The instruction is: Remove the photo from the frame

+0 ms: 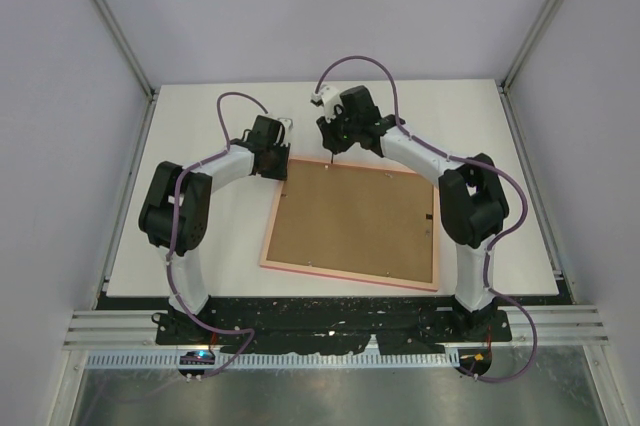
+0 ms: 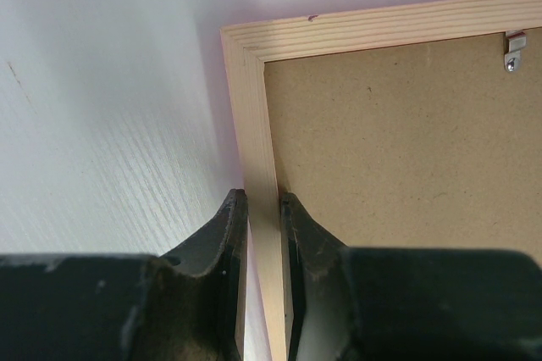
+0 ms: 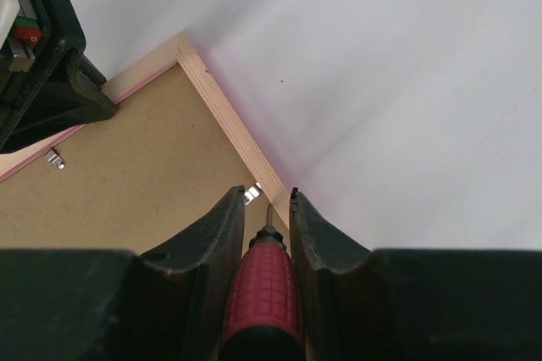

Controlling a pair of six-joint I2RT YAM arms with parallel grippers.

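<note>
The picture frame lies back-up on the table, brown backing board showing. My left gripper is shut on its left wooden rail, near the far-left corner. My right gripper is shut on a red-handled screwdriver, held above the far rail, its thin tip beside a metal clip. Whether the tip touches the clip I cannot tell. The same clip shows near the far rail in the left wrist view, and another one beside the left rail in the right wrist view. The photo is hidden.
More small clips sit along the other rails of the frame. The white table is clear around the frame. The left arm's body shows at the upper left of the right wrist view.
</note>
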